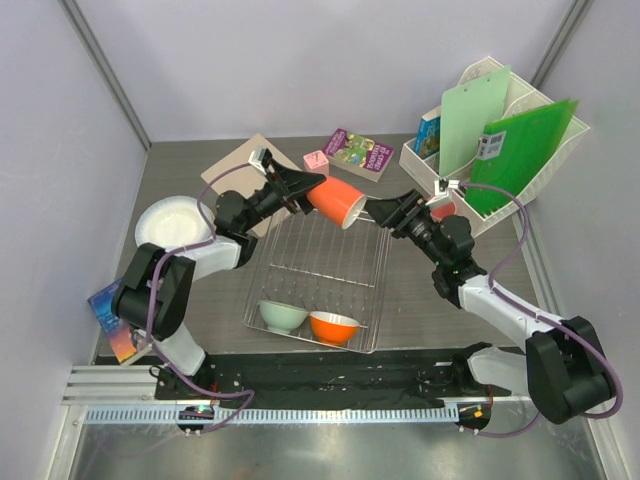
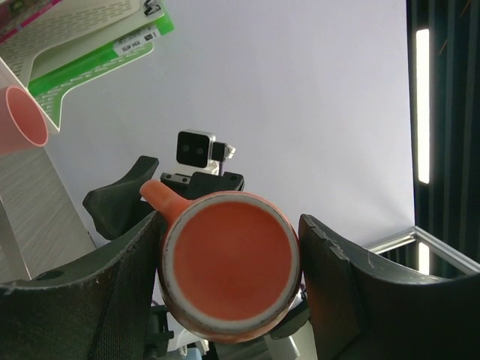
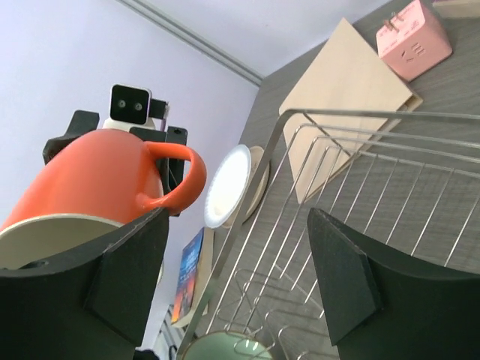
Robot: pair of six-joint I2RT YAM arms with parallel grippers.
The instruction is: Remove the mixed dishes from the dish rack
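An orange mug [image 1: 337,200] is held tilted above the dish rack [image 1: 320,260] by my left gripper [image 1: 305,185], its round base facing the camera between the fingers in the left wrist view. My right gripper [image 1: 385,210] is open beside the mug's rim; in the right wrist view the mug [image 3: 97,176] with its handle is at the left, just beyond the fingers. A green bowl [image 1: 283,315] and an orange bowl [image 1: 333,327] sit in the rack's front. A white plate [image 1: 172,222] lies on the left.
A white organizer [image 1: 420,170] with folders stands at back right, an orange cup beside it. A book [image 1: 358,153], pink box [image 1: 315,162] and board [image 1: 230,165] lie at the back; books [image 1: 115,315] lie front left. Counter right of the rack is clear.
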